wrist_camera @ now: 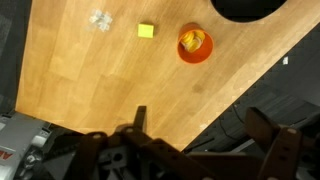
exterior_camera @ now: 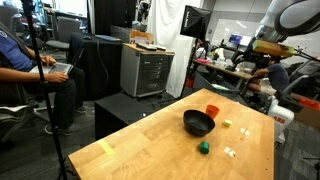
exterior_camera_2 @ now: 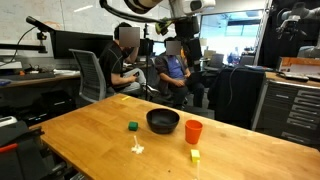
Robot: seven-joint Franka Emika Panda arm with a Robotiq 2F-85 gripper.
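My gripper is open and empty, held high over the table. Below it in the wrist view, an orange-red cup [wrist_camera: 186, 56] stands upright with something yellow inside. A small yellow block [wrist_camera: 146, 30] lies to the cup's left, and some whitish bits [wrist_camera: 100, 20] lie farther left. The black bowl [wrist_camera: 248, 3] is cut off by the top edge. In exterior view 2, the bowl [exterior_camera_2: 162, 121] stands beside the cup [exterior_camera_2: 193, 132], with a green block [exterior_camera_2: 133, 126] on its other side. Nothing touches the gripper.
Much of the wooden table [exterior_camera: 145, 145] is bare, with a flat yellow patch [exterior_camera: 106, 147] near one end. A thin dark stand [exterior_camera: 45, 90] rises in front of it. Two people sit beyond the table in exterior view 2.
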